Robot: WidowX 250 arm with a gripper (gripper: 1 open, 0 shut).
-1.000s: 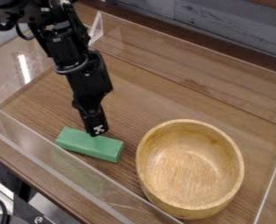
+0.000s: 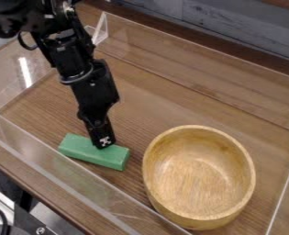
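Note:
My black gripper (image 2: 100,138) reaches down from the upper left, its fingertips just above the far edge of a green rectangular block (image 2: 92,154) lying on the wooden tray floor. The fingers appear close together, with nothing visible between them; whether they touch the block is hard to tell. A round tan wooden bowl (image 2: 198,179) stands to the right of the block.
The wooden floor (image 2: 195,83) behind the bowl and right of the arm is clear. Clear walls edge the tray, with the near-left one close to the green block. Cables show at the bottom left.
The gripper has shifted very slightly near the block; the block and bowl look in the same places.

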